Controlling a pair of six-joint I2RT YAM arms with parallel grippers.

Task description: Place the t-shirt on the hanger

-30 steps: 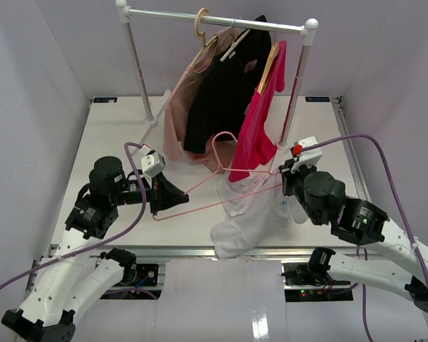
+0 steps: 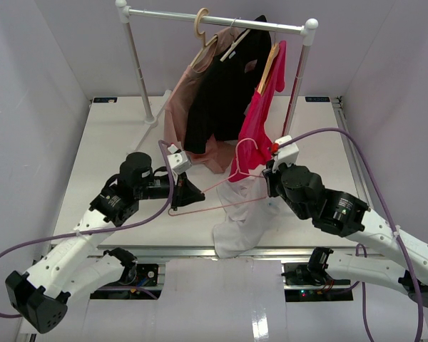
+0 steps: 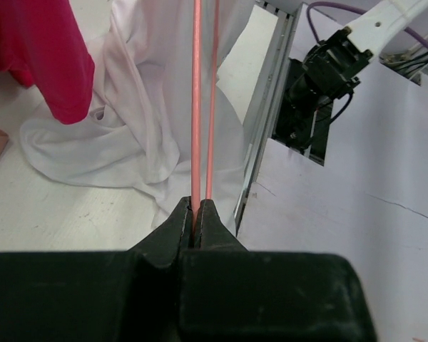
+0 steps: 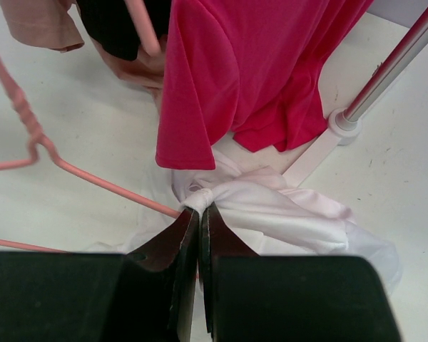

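Note:
A pink wire hanger (image 2: 237, 173) is held flat in my left gripper over a white T-shirt (image 2: 239, 228) lying crumpled on the table. My left gripper (image 2: 200, 196) is shut on the hanger's left side, as the left wrist view (image 3: 196, 214) shows. My right gripper (image 2: 269, 174) is shut on the white T-shirt's fabric by the hanger's other side, with the fabric bunched at its fingertips in the right wrist view (image 4: 200, 210).
A rail (image 2: 164, 16) at the back carries hung garments: a peach one (image 2: 182, 121), a black one (image 2: 221, 100) and a magenta one (image 2: 253, 128), which hangs just beyond the hanger. Bare table lies at both sides.
Both grippers have shifted: the left one rightward with the hanger in the top view, the right one leftward. The hanger's hook has moved right.

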